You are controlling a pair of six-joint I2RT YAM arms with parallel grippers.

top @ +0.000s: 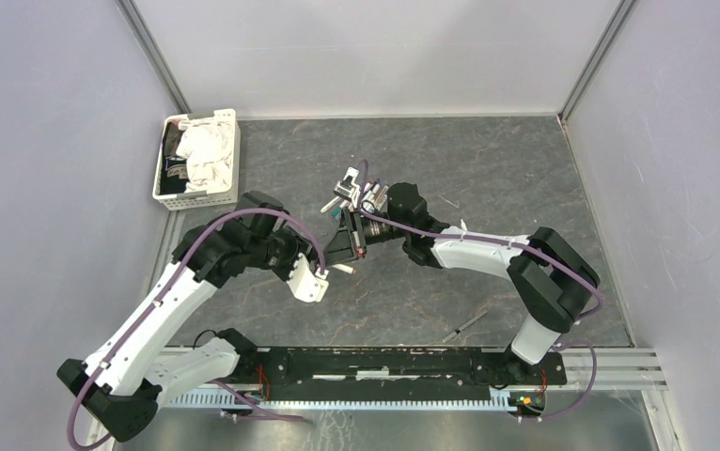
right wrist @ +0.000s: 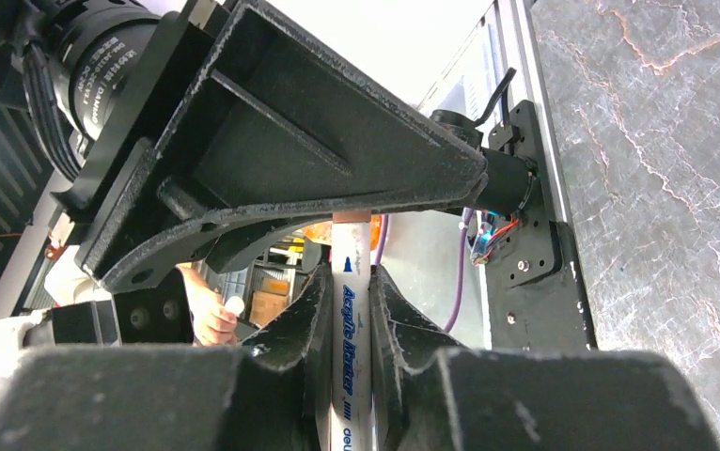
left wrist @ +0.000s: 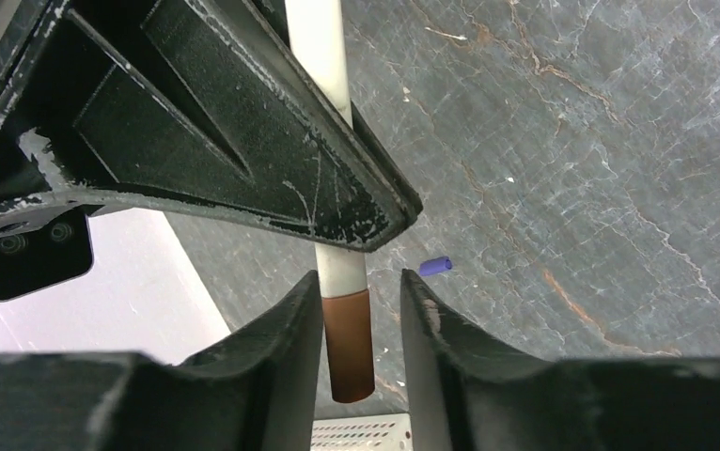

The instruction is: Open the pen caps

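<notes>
A white marker [right wrist: 349, 376] with a brown cap [left wrist: 347, 348] is held up by my right gripper, shut on it near mid-table. In the left wrist view the capped end points toward my left gripper, whose part-open fingers stand either side of the brown cap, a gap showing on its right. The two grippers meet in the top view, partly hiding each other. A loose blue cap [left wrist: 435, 266] lies on the table below.
A pile of markers [top: 333, 202] lies behind the grippers, partly hidden. A grey marker [top: 464, 326] lies front right. A white basket [top: 196, 197] with cloths stands back left. The back-right table is clear.
</notes>
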